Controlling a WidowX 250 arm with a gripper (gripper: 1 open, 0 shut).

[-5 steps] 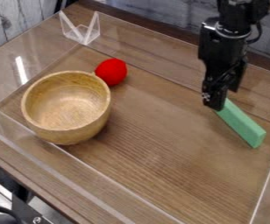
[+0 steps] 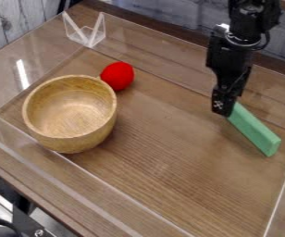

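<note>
My gripper hangs from the dark arm at the upper right, low over the wooden table, beside the upper end of a long green block. The block lies diagonally to the gripper's lower right. Whether the fingers are open or shut is hard to make out.
A large tan bowl sits at the left, with a red ball-like object behind it to its right. A clear plastic V-shaped object is at the back left. The middle and front of the table are clear.
The gripper was turned differently a second ago, reaching more over the green block's upper end; it now sits slightly left of it. The block looks nearly unmoved.
</note>
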